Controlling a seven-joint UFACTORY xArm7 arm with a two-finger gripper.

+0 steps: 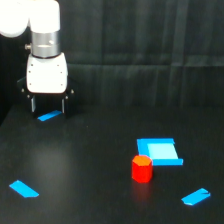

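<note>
At the far left of the table, my gripper point(48, 105) points down with its two dark fingers spread apart. Nothing shows between them. A red block point(142, 168), roundish or many-sided, stands upright on the dark table right of the middle. Just behind it lies a flat blue square with a pale centre point(162, 151). The red block covers part of that square's front left corner in this view, and whether the two touch I cannot tell.
Short blue strips lie flat on the table point(90, 160): one strip point(49, 115) close to my gripper, another strip point(24, 189) at front left, a third strip point(196, 197) at front right. A dark curtain point(140, 60) hangs behind. The middle is clear.
</note>
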